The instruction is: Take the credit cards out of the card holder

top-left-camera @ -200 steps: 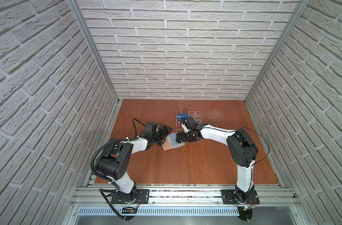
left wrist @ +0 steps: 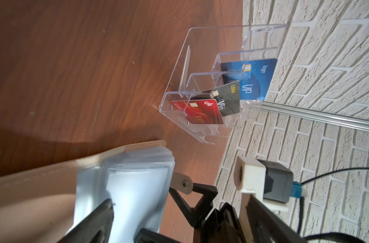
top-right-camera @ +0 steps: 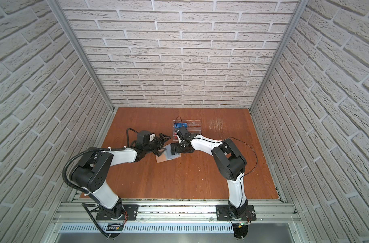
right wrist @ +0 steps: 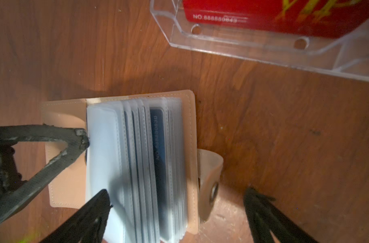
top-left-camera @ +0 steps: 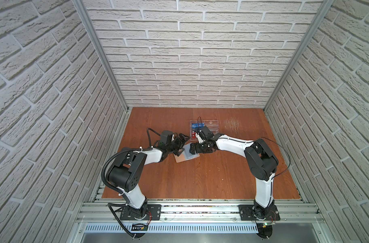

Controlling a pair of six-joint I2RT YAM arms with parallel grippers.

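The tan card holder (right wrist: 190,133) lies spread on the table with its clear sleeves (right wrist: 103,154) fanned out. A dark blue card (right wrist: 156,133) shows inside one sleeve. My right gripper is open above the sleeves and the holder's strap (right wrist: 208,178), nothing held between its fingers. On the other side, my left gripper (top-left-camera: 182,145) is open over the holder's left part, and one of its black fingers (right wrist: 73,141) reaches the sleeves' left edge. In the left wrist view the sleeves pass beneath that gripper; whether its finger touches them I cannot tell.
Behind the holder stands a clear stepped rack (left wrist: 184,68) with a blue card (left wrist: 249,87), a dark grey card (left wrist: 229,97) and a red card (left wrist: 200,111) in it. Both grippers are close together. The table's front (top-left-camera: 196,182) is clear.
My left gripper has moved slightly to the right, farther over the card holder. The right arm, the holder and the rack look unmoved.
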